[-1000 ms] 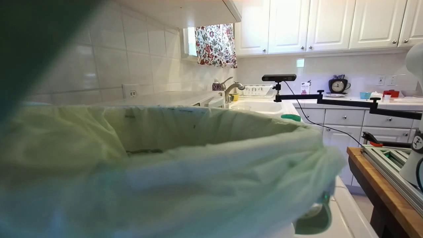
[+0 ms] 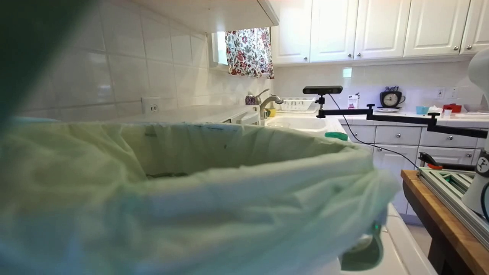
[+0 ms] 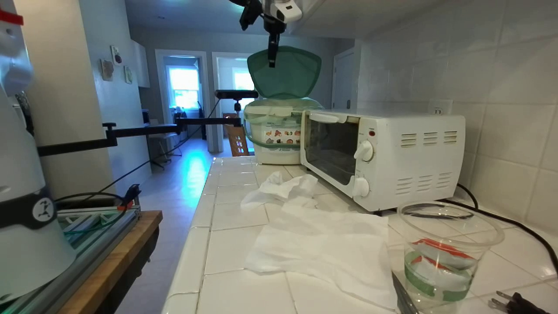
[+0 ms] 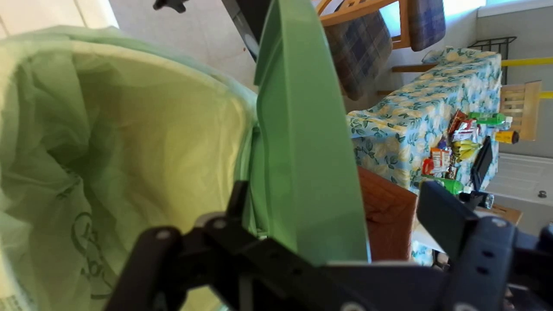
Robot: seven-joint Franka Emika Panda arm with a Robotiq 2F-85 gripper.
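Observation:
A bin with a pale green liner (image 4: pixel 155 140) fills the left of the wrist view, its mouth uncovered. Its green lid (image 4: pixel 324 145) stands raised, seen nearly edge-on between the fingers of my open gripper. One finger is on the bin side of the lid and the other on the outer side, with a gap visible on the outer side. Exterior view 2 has the lid (image 3: pixel 295 76) upright behind the white bin (image 3: pixel 277 153), a black finger (image 3: pixel 273 49) overlapping its upper part. Whether that finger touches the lid, I cannot tell.
A white toaster oven (image 3: pixel 413 157) stands against the bin's right side in exterior view 2. Paper towels (image 3: pixel 324 246) and a clear plastic cup (image 3: pixel 444 261) lie nearer on the counter. A black camera arm (image 3: pixel 146 131) reaches across at the left.
The blurred dark green shape at the upper left of exterior view 1 has shifted left and covers less of the wall. The bin's liner looks almost the same.

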